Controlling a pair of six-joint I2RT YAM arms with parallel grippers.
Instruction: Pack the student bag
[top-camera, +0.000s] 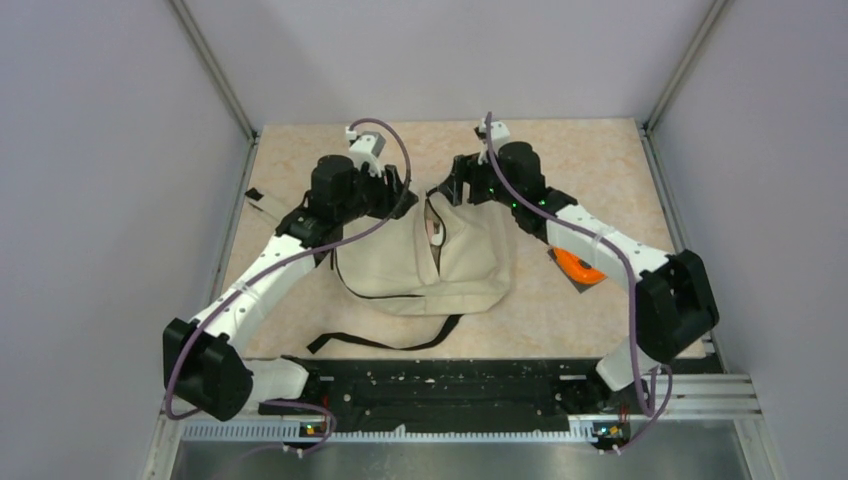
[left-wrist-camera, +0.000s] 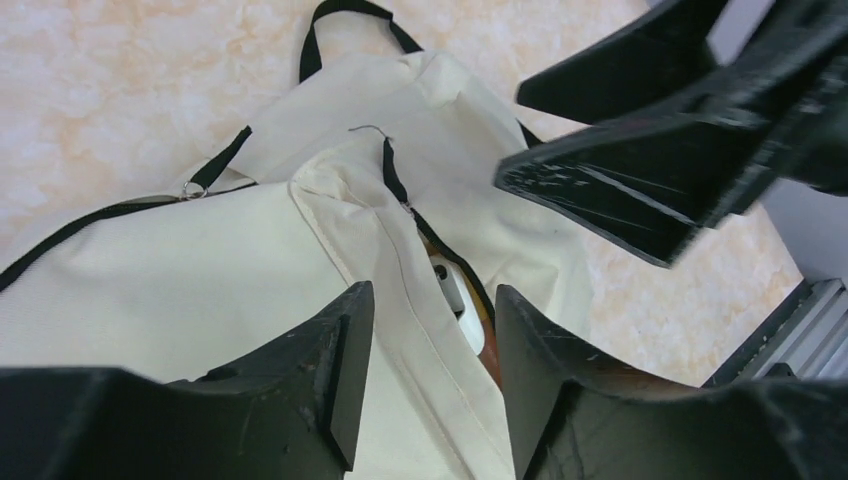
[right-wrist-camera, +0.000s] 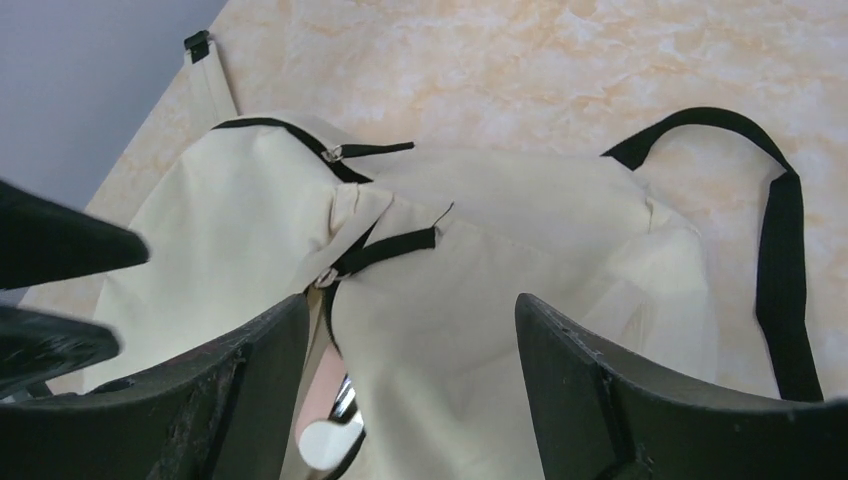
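The cream student bag (top-camera: 380, 260) lies flat on the table. Its partly unzipped opening shows a pink and white item (right-wrist-camera: 330, 440) inside, with a black zipper pull (right-wrist-camera: 400, 242) above it. My left gripper (top-camera: 401, 196) is over the upper left of the bag, fingers apart with nothing seen between them, the opening lying below in its wrist view. My right gripper (top-camera: 457, 182) stands open over the upper right of the bag, beside the left one, its fingertips visible in both wrist views, holding nothing.
An orange object (top-camera: 578, 265) on a dark item lies at the right of the table, partly hidden by the right arm. A long black strap (top-camera: 380, 343) lies along the front edge. The back of the table (top-camera: 590, 150) is clear.
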